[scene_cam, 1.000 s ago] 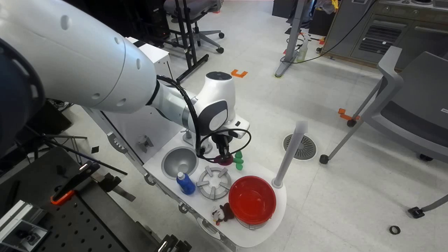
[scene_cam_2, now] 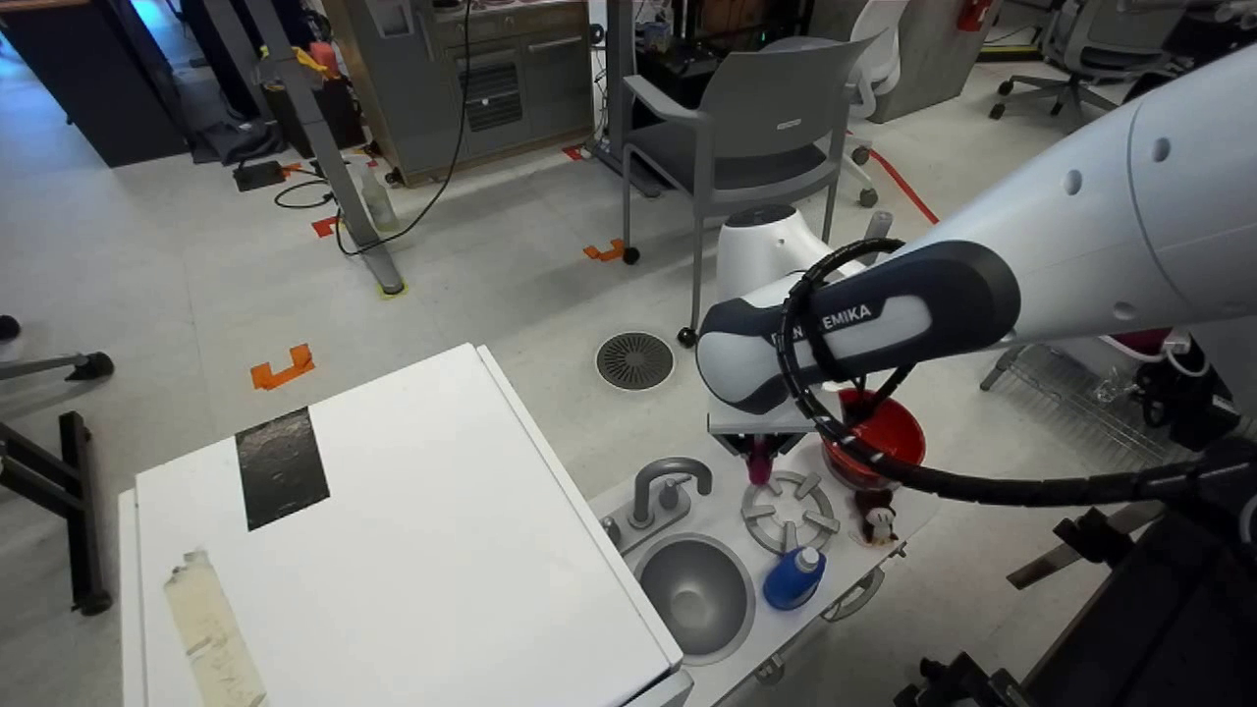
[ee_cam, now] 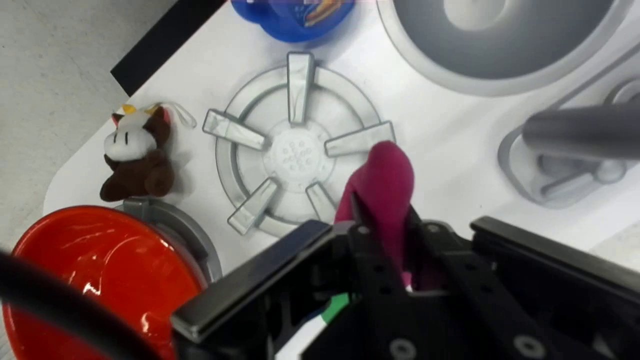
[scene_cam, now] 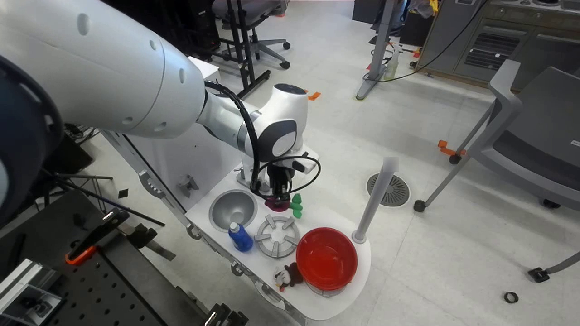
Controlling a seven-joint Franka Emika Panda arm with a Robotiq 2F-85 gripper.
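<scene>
A magenta plush with a green leafy end [scene_cam: 297,206] is pinched in my gripper, which is shut on its magenta body [ee_cam: 388,180]. In the wrist view the fingers and the mount cover much of the plush, and only a bit of green shows beneath them. The held plush is beside the grey burner ring [scene_cam: 277,237], on the faucet side of it. In exterior view 2 the magenta end [scene_cam_2: 760,460] hangs below the gripper; whether it touches the counter I cannot tell.
A red bowl [scene_cam: 327,260] rests on a second burner, with a brown and white plush animal [ee_cam: 139,153] beside it. A blue bottle [scene_cam: 240,237] stands between the sink [scene_cam: 234,210] and the burner ring. The grey faucet [scene_cam_2: 666,483] rises behind the sink.
My gripper and the plush have moved up and slightly left in exterior view 1, away from the red bowl. The bowl, bottle and plush animal are where they were.
</scene>
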